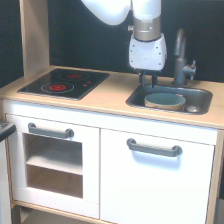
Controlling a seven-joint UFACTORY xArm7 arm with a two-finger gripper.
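A blue-green round bowl or pot (165, 103) sits low in the dark sink basin (199, 103) at the right of the counter. Its lower part is hidden by the basin's front edge. Above the left part of the sink, my gripper (148, 80) points down, its two dark fingers apart and nothing visible between them. The fingertips are just up and left of the bowl's rim; whether they touch it cannot be told at this size.
Behind the sink stands a dark faucet (180, 55). A black cooktop (64, 83) lies on the left of the wooden counter (112, 98), with bare wood between it and the sink. Below are an oven door (50, 131) and a white cabinet door (150, 180), both with dark handles.
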